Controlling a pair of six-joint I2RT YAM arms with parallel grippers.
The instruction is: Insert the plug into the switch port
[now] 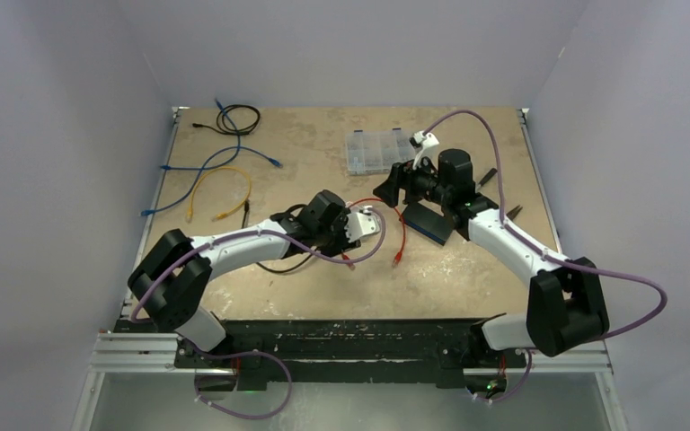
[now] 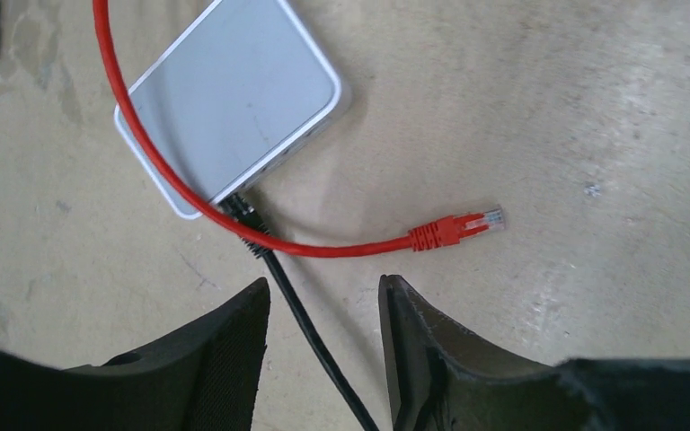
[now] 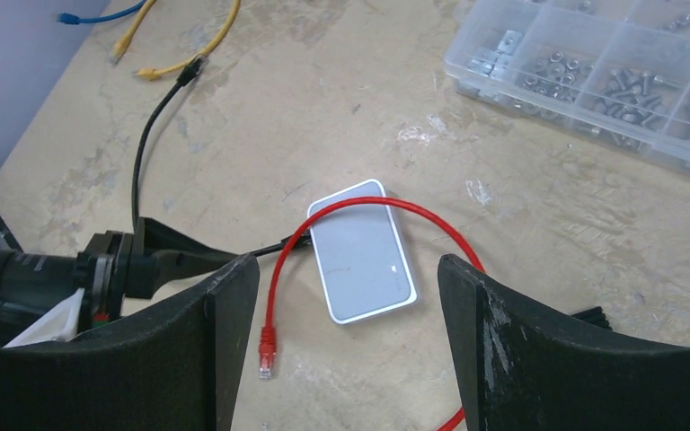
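A silver switch box (image 2: 234,90) lies on the table, a black cable's connector (image 2: 243,215) at one side. A red cable (image 3: 377,202) crosses the box, and its plug (image 2: 449,229) lies loose on the table with its clear tip exposed. My left gripper stands open above the black cable, short of the red plug, nothing held. My right gripper is open and empty, higher up to the right of the left one, looking over the box and red cable.
A clear compartment box of hardware (image 3: 584,81) stands at the back. A dark block (image 1: 427,222) lies beneath the right arm. Blue (image 1: 234,148), yellow (image 1: 243,180) and black cables lie on the left. The front right of the table is fairly clear.
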